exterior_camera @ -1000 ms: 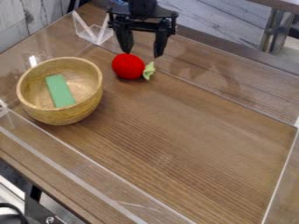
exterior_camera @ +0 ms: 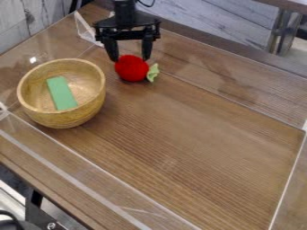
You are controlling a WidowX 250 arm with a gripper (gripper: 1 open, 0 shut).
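My black gripper [exterior_camera: 127, 46] is at the top centre, its fingers open and pointing down around the upper part of a red round object [exterior_camera: 131, 68]. A small light green piece [exterior_camera: 153, 71] adjoins the red object on its right. Whether the fingers touch the red object is hard to tell.
A wooden bowl [exterior_camera: 89, 104] at the left holds a green block [exterior_camera: 61, 93]. A clear plastic item stands behind the gripper at the upper left. The wooden table [exterior_camera: 204, 153] is bare to the right and front. White edges border it at the lower left and right.
My gripper has moved left and a little down, to over the red object. The red object and bowl look nearly unmoved.
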